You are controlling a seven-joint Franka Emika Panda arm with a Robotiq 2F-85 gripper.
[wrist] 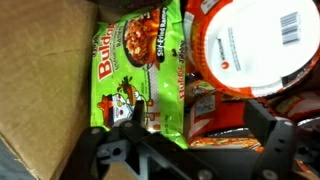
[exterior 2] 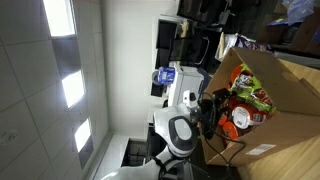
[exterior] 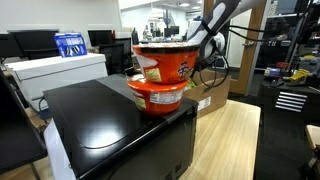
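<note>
My gripper is open above the inside of a cardboard box (wrist: 40, 75), with a clear gap between its fingers. A green Buldak noodle packet (wrist: 128, 62) lies at the left in the wrist view, partly behind the left finger (wrist: 122, 145). At the upper right is a white-lidded red cup (wrist: 248, 45). Red packets (wrist: 218, 120) show below it, partly covered by the right finger (wrist: 278, 140). In exterior view 2 the green packet (exterior 2: 246, 82) and the cup (exterior 2: 240, 117) are in the box, near the arm's end.
Two red bowls (exterior: 160, 95) are stacked on a black surface (exterior: 95, 115) in the foreground. The box walls (exterior 2: 295, 105) rise around the packets. Bare wooden tabletop (exterior: 235, 140) extends in front of the box. A blue-and-white box (exterior: 70, 44) stands at the back left.
</note>
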